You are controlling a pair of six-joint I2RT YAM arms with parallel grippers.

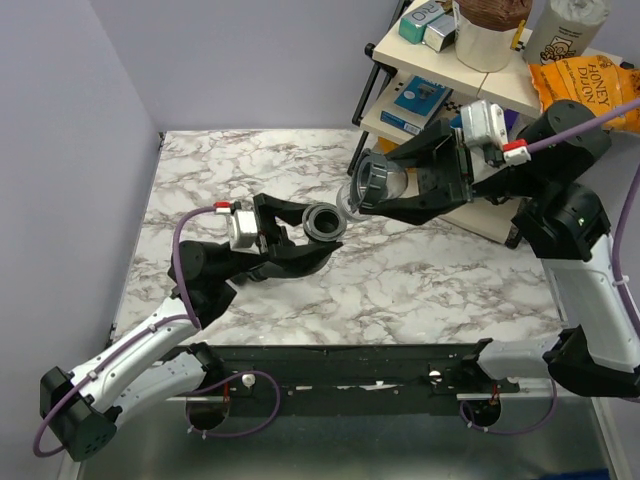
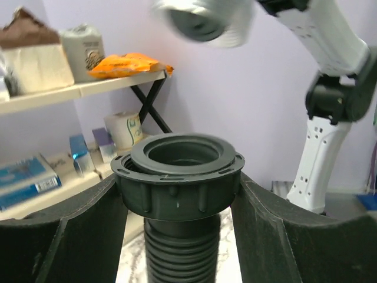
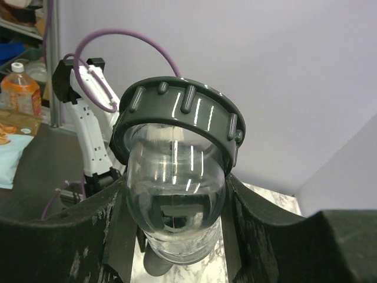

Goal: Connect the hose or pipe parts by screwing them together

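The dark corrugated hose (image 2: 179, 250) has a ringed end fitting (image 2: 177, 194), gripped by my left gripper (image 1: 318, 228) with its opening facing up; in the top view it sits centre-left over the marble table. My right gripper (image 1: 375, 185) is shut on a clear cylinder (image 3: 177, 183) with a dark ribbed collar (image 3: 182, 103), raised to the upper right of the hose end. The two pieces are apart in the top view. The rest of the hose is mostly hidden under the left gripper.
A cream shelf rack (image 1: 480, 85) with boxes, tubs and an orange bag (image 1: 585, 80) fills the back right. Grey walls border the marble table (image 1: 440, 290) at left and back; its front and middle are largely clear.
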